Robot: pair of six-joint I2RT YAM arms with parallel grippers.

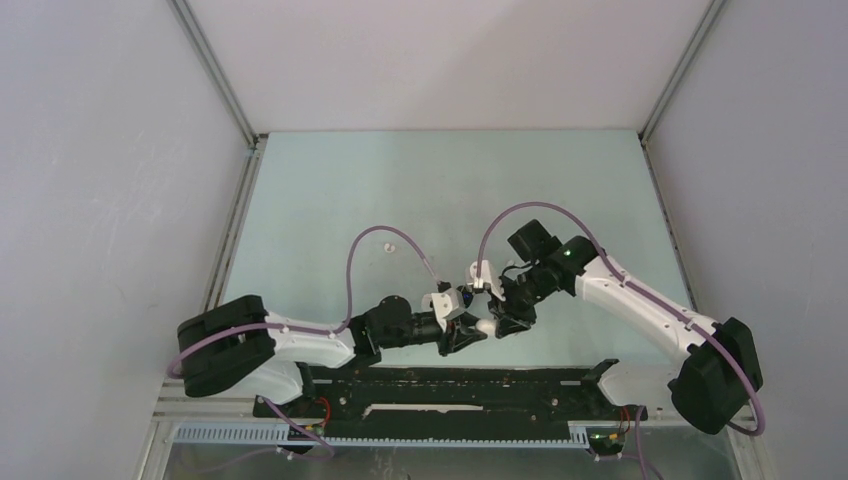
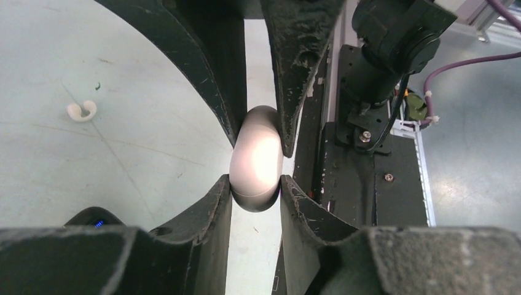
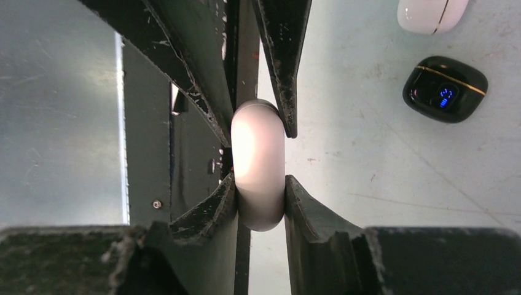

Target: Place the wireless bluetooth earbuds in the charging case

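A smooth white rounded case [image 1: 486,326], possibly the charging case, is spanned by both grippers near the table's front edge. In the left wrist view, my left gripper has a fingertip at each side of the case's near end; whether they still squeeze it cannot be told. My right gripper is shut on the other end of the white case [image 3: 258,163]. Whether the case lies wholly clear of the table is unclear. A small white C-shaped piece [image 2: 82,111], perhaps an earbud, lies on the table [image 1: 390,248] at the left.
A black case [image 3: 446,90] with a lit blue display sits close behind the grippers. Past it, a white rounded item [image 3: 432,15] with a dark seam is cut off by the view's edge. The back of the table [image 1: 450,170] is bare.
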